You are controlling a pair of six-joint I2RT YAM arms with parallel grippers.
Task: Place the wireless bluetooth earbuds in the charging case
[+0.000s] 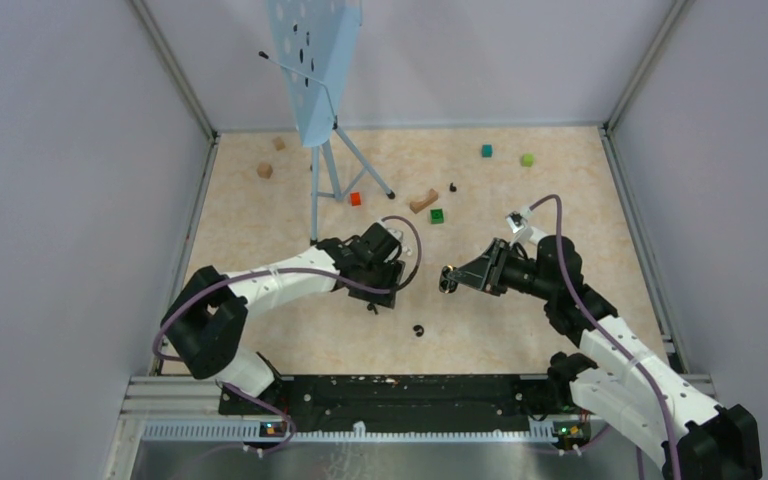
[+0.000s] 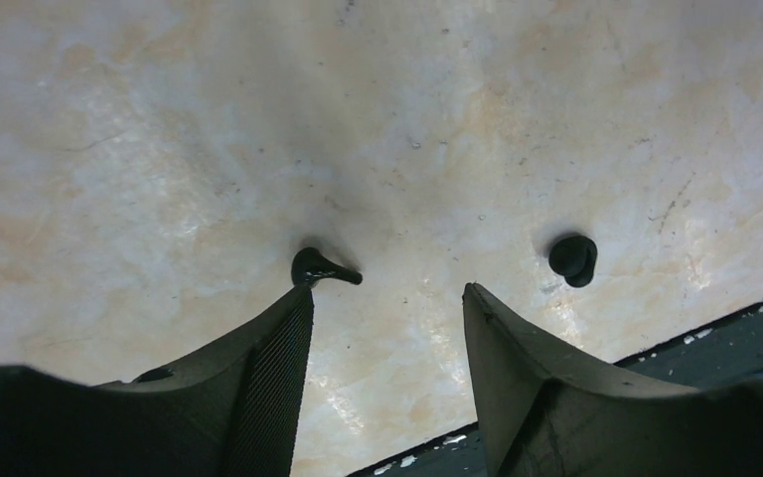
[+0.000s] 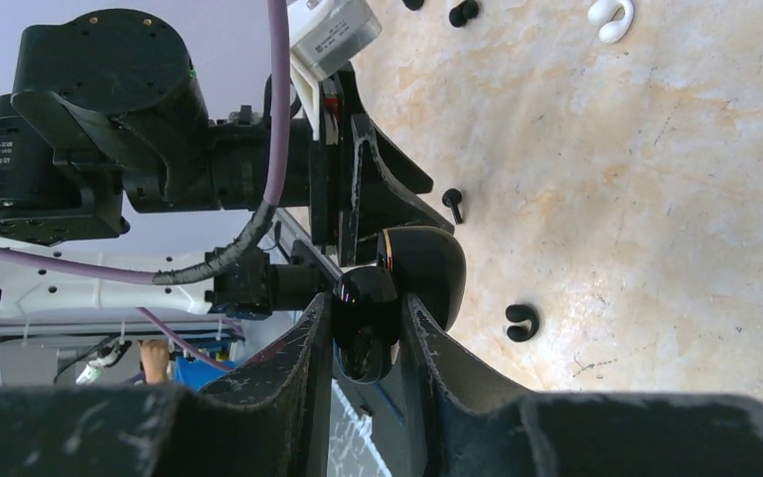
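Observation:
My right gripper is shut on the glossy black charging case (image 3: 363, 316), held above the table with its lid (image 3: 427, 266) raised. In the top view the case (image 1: 447, 279) is right of the table's middle. A black earbud with a stem (image 2: 323, 266) lies on its side on the table, just beyond the left fingertip in the left wrist view. My left gripper is open above the table, nothing between its fingers. Another black earbud (image 2: 573, 260) rests to the right, outside the fingers. The case's slots cannot be made out.
White earbuds (image 3: 611, 18) lie farther back, with a black piece (image 3: 464, 12) nearby. Coloured blocks, such as a green one (image 1: 437, 216), and a blue stand (image 1: 328, 175) occupy the back. Right of the held case in the right wrist view, a black earbud lies on the table.

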